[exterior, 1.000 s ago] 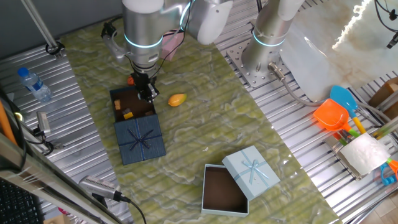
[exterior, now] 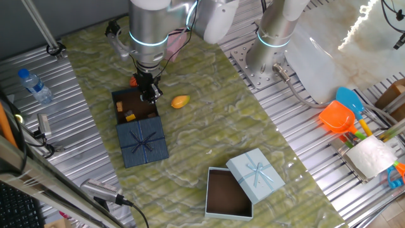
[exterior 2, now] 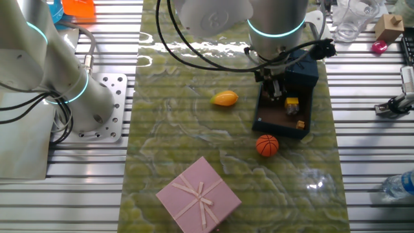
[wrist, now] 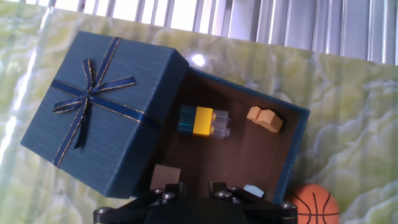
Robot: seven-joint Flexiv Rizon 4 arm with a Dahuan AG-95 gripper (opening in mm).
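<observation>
The dark blue box (wrist: 214, 158) is open, its bow-tied lid (wrist: 93, 102) tilted against one side. On its brown floor are a block in teal, yellow and clear parts (wrist: 203, 121), a small tan wooden piece (wrist: 265, 119), a brown square block (wrist: 165, 177) and a light blue piece (wrist: 254, 190), partly hidden by the gripper. My gripper is over the box with its fingertips apart and only box floor visible between them. From the side, the gripper (exterior: 152, 96) appears at the box's edge nearest the mango.
A yellow-orange mango (exterior: 180, 101) and a small basketball (exterior 2: 267, 145) lie outside the box. A pink gift box (exterior 2: 199, 196) stands apart. An open light blue box (exterior: 229, 195) has its lid (exterior: 256, 175) leaning on it. The green mat's middle is clear.
The arm has shifted slightly to the right in exterior view 1. The box and the other objects have stayed put.
</observation>
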